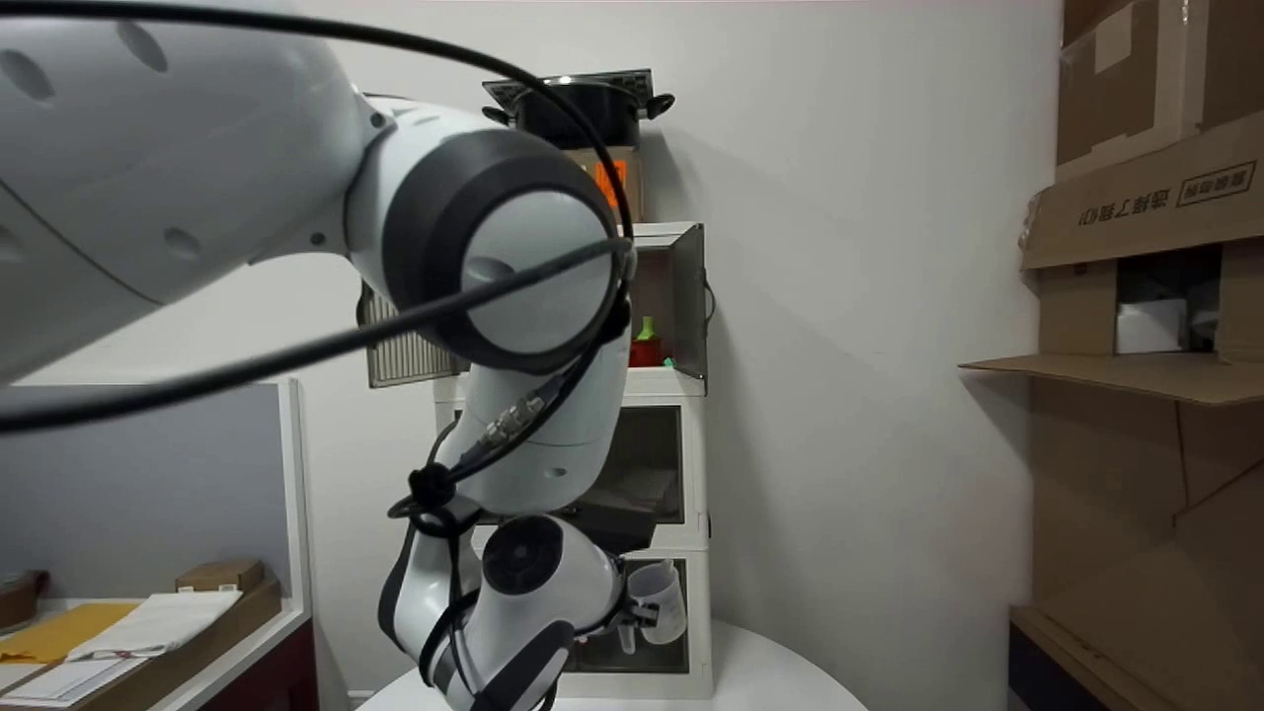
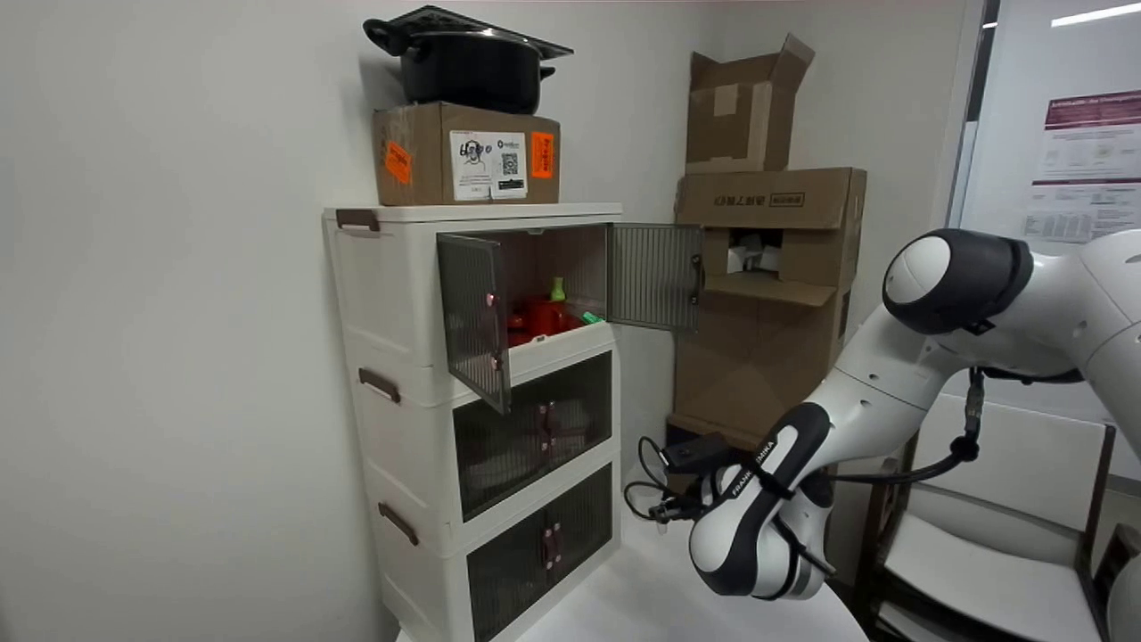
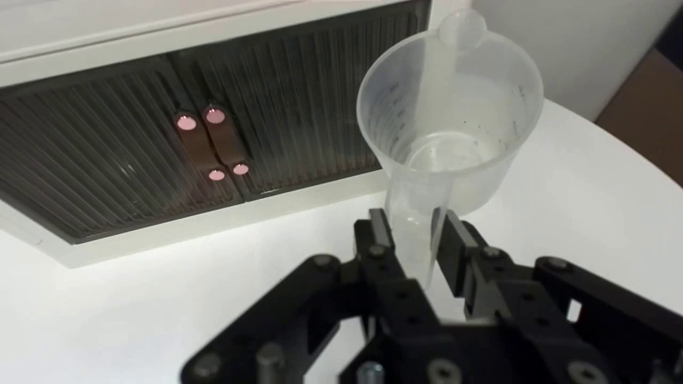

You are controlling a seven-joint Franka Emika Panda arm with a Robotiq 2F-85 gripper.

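A clear plastic measuring cup [image 3: 486, 121] is held above the white table [image 3: 192, 294], its open mouth facing up toward the wrist camera. My gripper is shut on the cup's handle, one finger on each side. In exterior view 1 the cup [image 1: 659, 598] hangs nearly upright in front of the lowest cabinet drawer, with my gripper [image 1: 640, 614] at its left side. The arm hides the cup in exterior view 2. The white cabinet [image 2: 390, 289] has its top compartment's two doors open, with red items [image 2: 543, 317] inside.
Both lower compartments of the cabinet are shut, including the bottom doors [image 3: 115, 147]. A cardboard box [image 2: 467, 155] and a black pot [image 2: 471, 69] sit on top. Bare tabletop lies right of the cabinet. Cardboard boxes [image 2: 759, 364] are stacked beyond.
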